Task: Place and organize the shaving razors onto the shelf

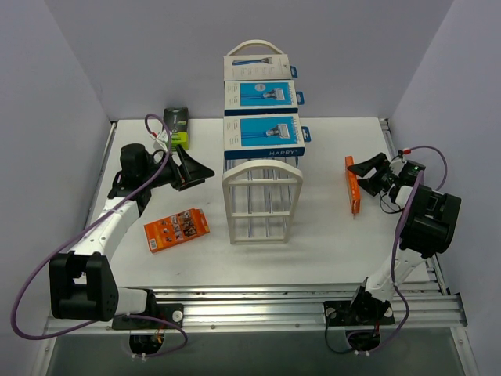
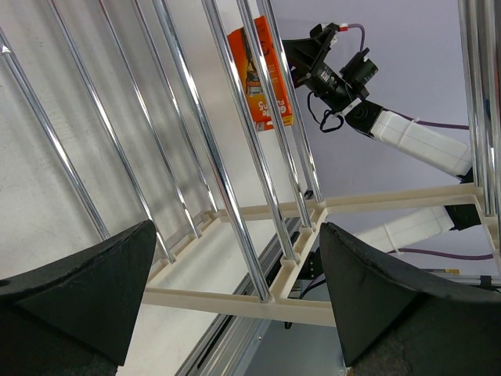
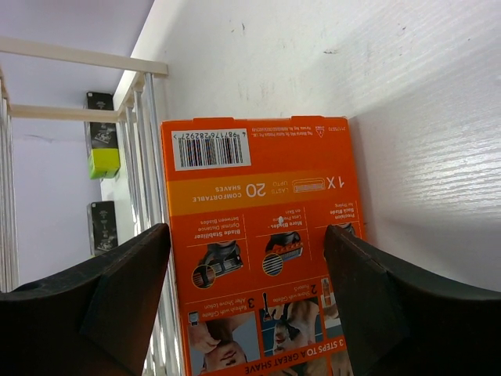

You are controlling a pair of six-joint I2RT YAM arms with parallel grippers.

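Observation:
A white rack shelf (image 1: 262, 211) with chrome bars stands mid-table, three blue-and-white razor boxes (image 1: 264, 133) on top. My right gripper (image 1: 357, 172) is shut on an orange razor pack (image 3: 258, 188) at the right, which stands on edge. My left gripper (image 1: 192, 174) is open just left of the shelf, nothing between its fingers; its wrist view looks through the bars. Another orange razor pack (image 1: 176, 231) lies flat at the front left, and a dark-and-green pack (image 1: 177, 125) lies at the back left.
The white table (image 1: 321, 251) is clear between the shelf and my right gripper and along the front right. Grey walls close in the sides and back. A metal rail runs along the front edge.

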